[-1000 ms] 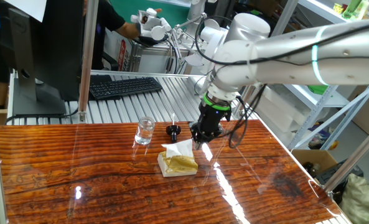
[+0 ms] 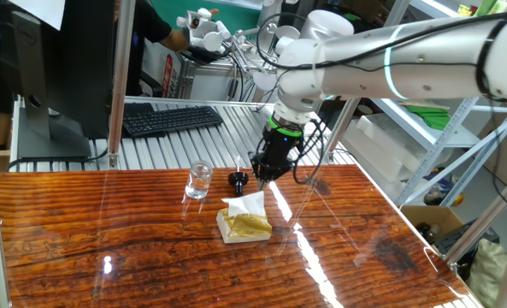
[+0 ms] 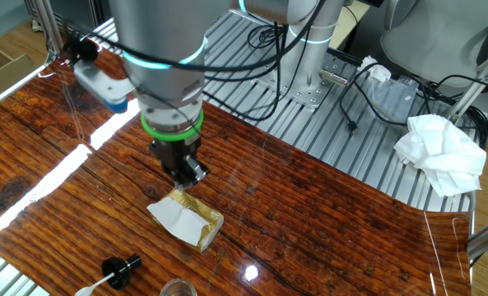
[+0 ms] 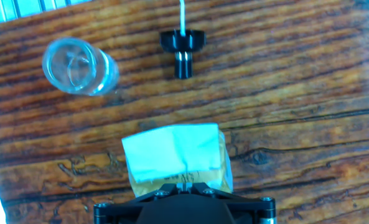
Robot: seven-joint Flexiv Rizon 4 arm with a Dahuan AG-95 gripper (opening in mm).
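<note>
A gold-and-white tissue pack (image 2: 249, 227) lies on the glossy wooden table, a white tissue (image 3: 178, 219) sticking out of its top. My gripper hangs above the table. In the wrist view its black fingertips stand close together and overlap the pack's near edge. They look shut, with nothing visible held, and the pack rests on the table below them. Beyond the pack are a clear glass jar (image 4: 79, 67) and a black holder (image 4: 183, 42) with a thin white stick. Only the jar's rim shows in the second exterior view.
A keyboard (image 2: 172, 121) and a monitor (image 2: 56, 85) stand on the slatted metal surface behind the table. A crumpled white bag (image 3: 441, 154) and loose cables lie on the slats beside the robot's base. Much of the wooden tabletop is bare.
In exterior view 1 the arm and gripper have shifted left and slightly up in the picture. The tissue pack, the jar and the black holder stay where they were.
</note>
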